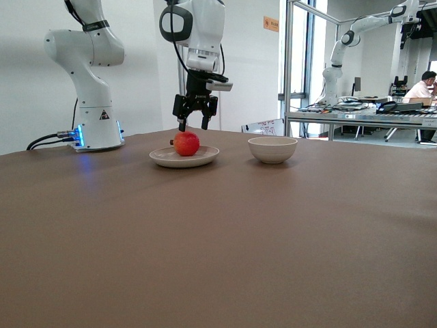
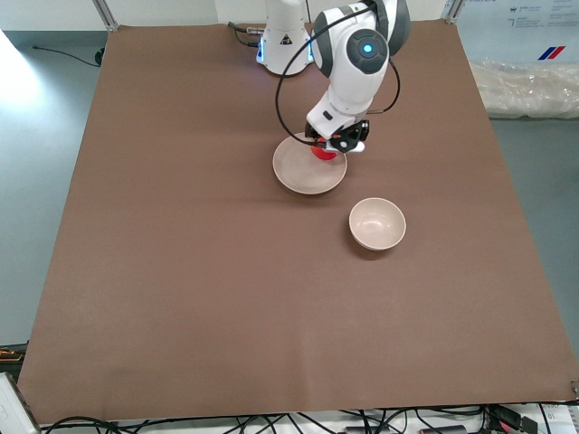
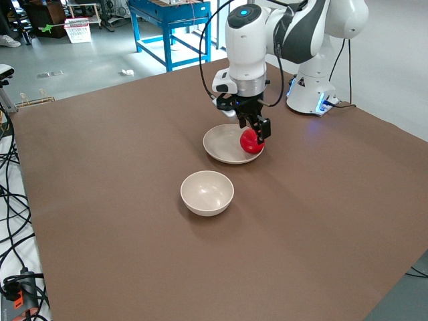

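Observation:
A red apple (image 1: 186, 145) rests on a shallow cream plate (image 2: 298, 172), seen also in the right view (image 3: 251, 142). My black gripper (image 1: 193, 123) hangs directly over the apple, its two fingers apart, their tips at about the apple's top. In the left view the gripper and wrist hide most of the apple. A cream bowl (image 2: 377, 223) stands empty to one side of the plate, nearer the left camera.
The brown table (image 2: 199, 271) is otherwise clear. The robot's white base (image 1: 99, 133) stands at the back edge, with cables round it. Cables and equipment lie beyond the table's edges.

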